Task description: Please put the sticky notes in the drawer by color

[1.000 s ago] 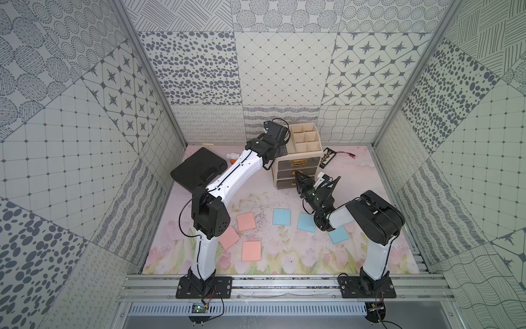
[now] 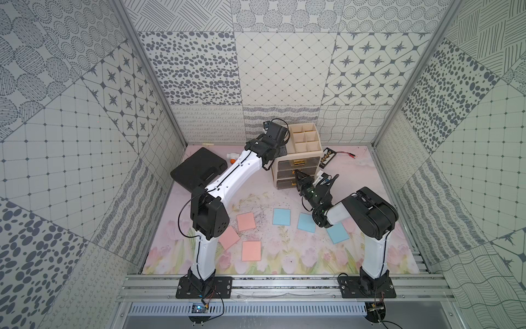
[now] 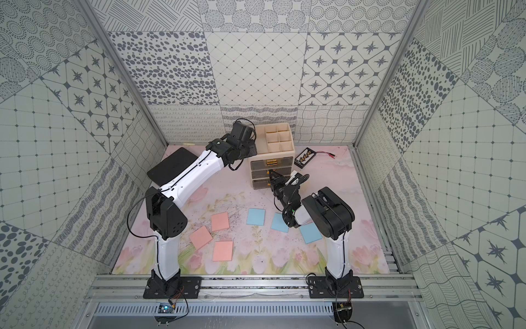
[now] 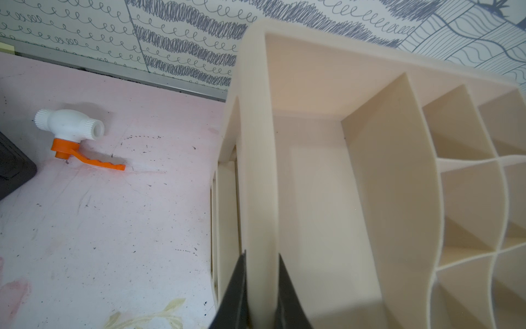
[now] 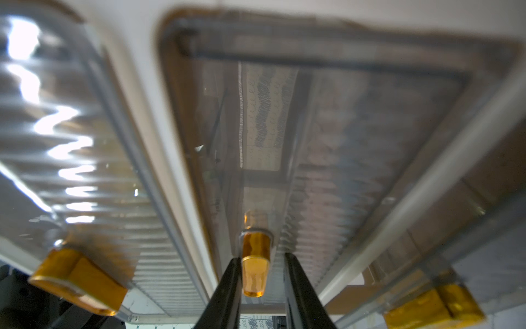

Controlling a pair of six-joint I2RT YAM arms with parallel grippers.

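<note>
Three pink sticky notes [image 2: 251, 250] lie on the left part of the table and three blue ones [image 2: 281, 216] to the right. The beige cabinet [image 3: 279, 150] has three dark see-through drawers with gold handles, which look shut from above. My left gripper is shut on the cabinet's left top wall [image 4: 257, 181], one finger either side of it. At the middle drawer's front, my right gripper is part open, its fingers on either side of the gold handle [image 5: 256, 268]; the left fingertip is very near or touching it.
A black case [image 2: 198, 167] and a white-and-orange pipe fitting [image 4: 71, 127] are left of the cabinet. On its right lies a black tray with a red-tipped cable [image 3: 304, 158]. My right forearm passes over the blue notes.
My right arm's elbow has shifted slightly left while its gripper stays at the drawer front. The left arm, the notes and the drawers look unmoved.
</note>
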